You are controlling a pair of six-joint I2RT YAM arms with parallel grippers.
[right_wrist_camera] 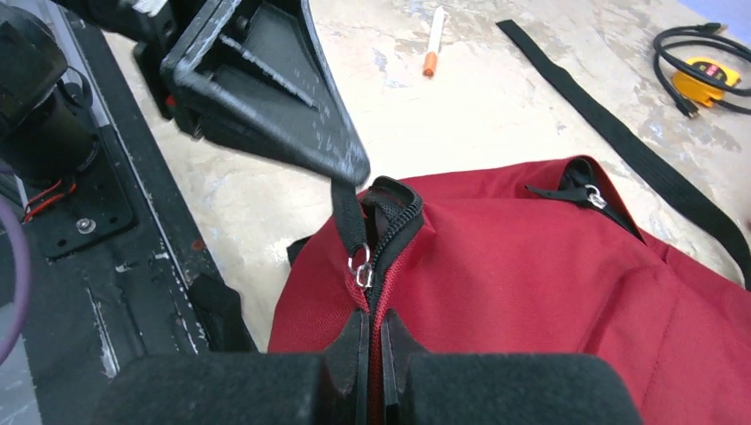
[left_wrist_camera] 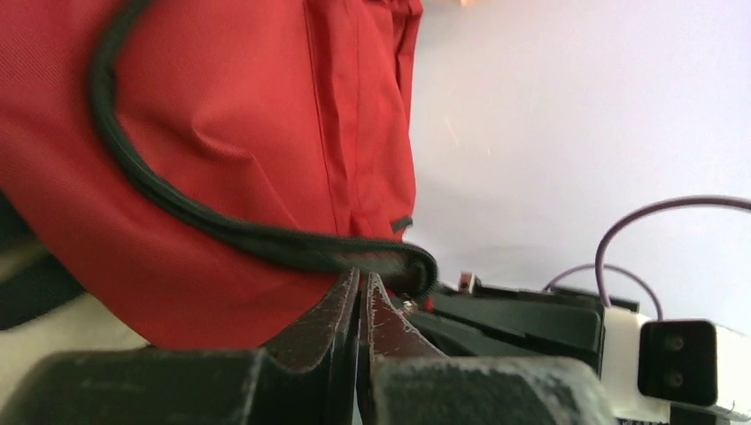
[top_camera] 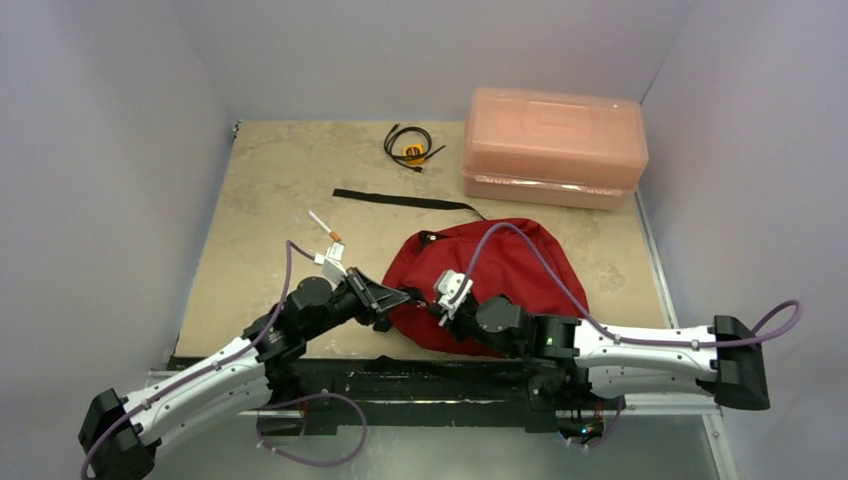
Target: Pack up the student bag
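Observation:
The red bag (top_camera: pixel 530 270) lies on the table under both grippers. In the right wrist view its zipper (right_wrist_camera: pixel 394 230) has a metal slider with a black pull strap (right_wrist_camera: pixel 348 212) rising to my left gripper, which is shut with the strap at its tip. My right gripper is shut on the bag's zippered edge, just below the slider. In the left wrist view my left gripper is at the bag's dark trim. A second zipper pull (right_wrist_camera: pixel 595 197) sits farther along the bag.
A pink lidded box (top_camera: pixel 553 135) stands at the back right. A coiled black cable on a yellow object (top_camera: pixel 414 152), a long black strap (top_camera: pixel 400 200) and a white-and-orange pen-like item (top_camera: pixel 320 224) lie on the table. The back left is clear.

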